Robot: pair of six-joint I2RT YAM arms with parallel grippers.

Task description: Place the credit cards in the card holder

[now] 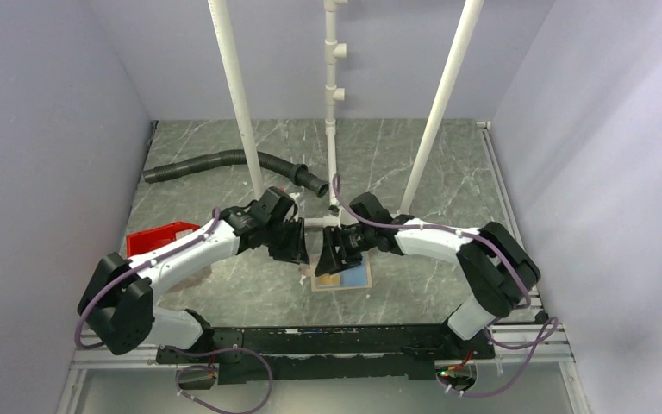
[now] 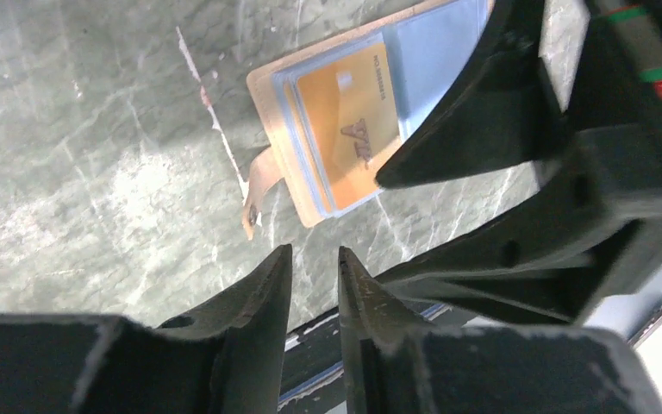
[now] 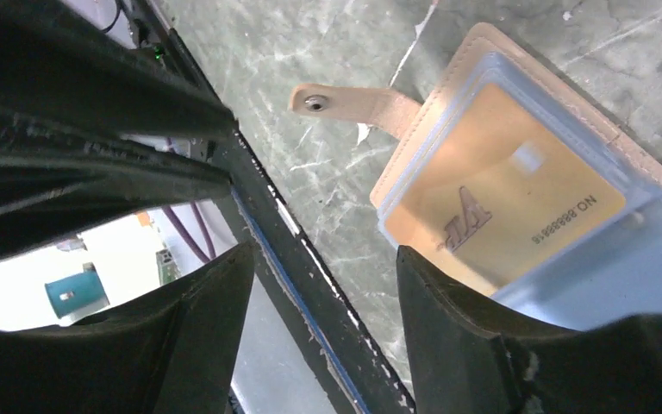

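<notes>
The card holder [image 1: 364, 285] lies unfolded on the grey marbled table, its tan strap [image 3: 371, 105] sticking out to the left. A gold card [image 2: 345, 112] fills its left side, with pale blue pocket edges around it; the right side [image 2: 435, 50] looks plain blue with no card showing. Just left of the holder is my left gripper, with a narrow empty gap between its fingers. My right gripper hovers over the holder's left part, its fingers wide apart and nothing between them. The two grippers are close beside each other.
A red tray [image 1: 136, 245] stands at the far left, partly behind the left arm. A black hose [image 1: 198, 166] lies at the back left. White pipes [image 1: 435, 112] rise at the back. The table's right side is mostly clear.
</notes>
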